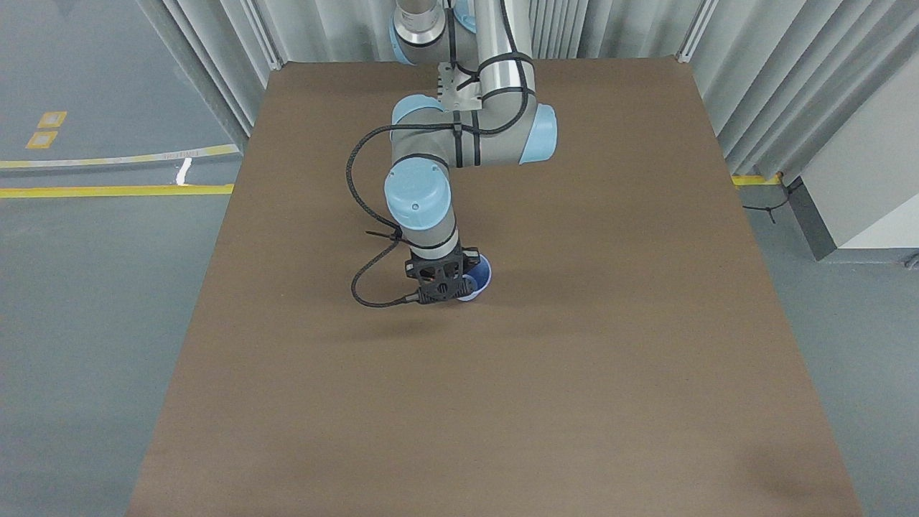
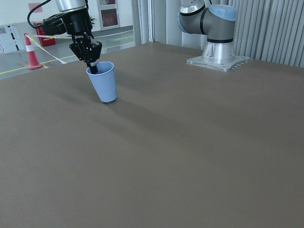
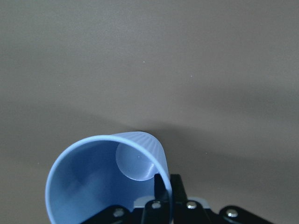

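A light blue ribbed plastic cup (image 2: 105, 85) stands slightly tilted at or just above the brown table in the left view, with my black gripper (image 2: 93, 66) at its left rim. In the wrist view the cup (image 3: 88, 182) is seen from above, empty, its wall between the fingers of my gripper, which is shut on it. In the front view the gripper (image 1: 444, 280) hides most of the cup (image 1: 480, 271).
The table (image 1: 603, 362) is bare around the cup, with wide free room in front and to both sides. The arm's metal base (image 2: 218, 59) is at the back, before grey curtains.
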